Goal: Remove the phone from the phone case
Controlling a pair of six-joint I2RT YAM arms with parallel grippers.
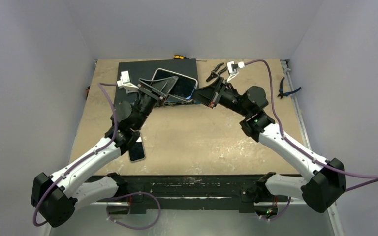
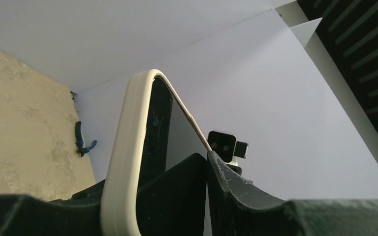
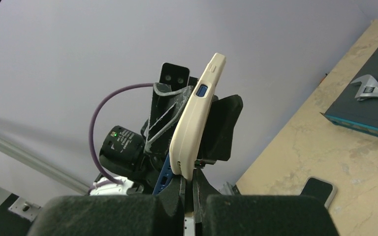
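Observation:
A phone, its dark screen [image 1: 183, 87] showing, sits in a cream case [image 2: 123, 162] held up in the air between both arms. My right gripper is shut on the case's lower right corner. Around the far part of the case stands my left gripper, its fingers spread apart; one finger [image 2: 221, 182] is on the screen side, the other mostly hidden behind the case. In the right wrist view, the case's edge [image 3: 197, 118] with a blue cut-out passes between those spread fingers. Whether either finger touches the phone, I cannot tell.
A second phone [image 1: 137, 152] lies on the table at left. At the back is a dark flat box [image 1: 128, 69] with an adjustable wrench [image 3: 374, 89] on it. Pliers [image 1: 215, 72] and blue-handled pliers [image 1: 288, 92] lie farther right. The table's front middle is clear.

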